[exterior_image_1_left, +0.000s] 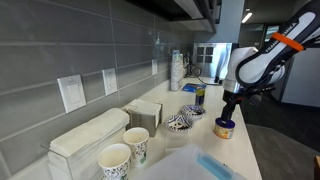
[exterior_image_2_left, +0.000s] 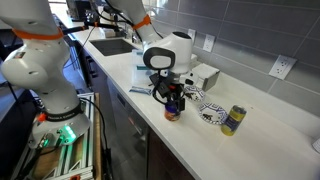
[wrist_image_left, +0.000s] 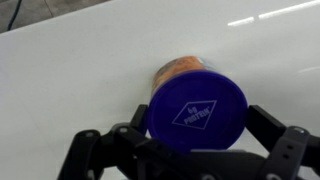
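A jar with a dark purple lid (wrist_image_left: 198, 112) and orange contents stands on the white counter. The same jar (exterior_image_2_left: 171, 112) appears under the arm in exterior view 2, and the jar (exterior_image_1_left: 224, 128) sits near the counter's right edge in exterior view 1. My gripper is above it, its fingers spread wide on opposite sides of the lid. Both fingertips (wrist_image_left: 141, 118) lie close against the lid's edge; whether they press on it cannot be made out.
A yellow-labelled can (exterior_image_2_left: 233, 120) stands apart on the counter. Patterned bowls (exterior_image_2_left: 212, 113) lie behind the jar. Paper cups (exterior_image_1_left: 114, 160) and a white box (exterior_image_1_left: 90, 140) line the wall. Free counter extends around the jar's front.
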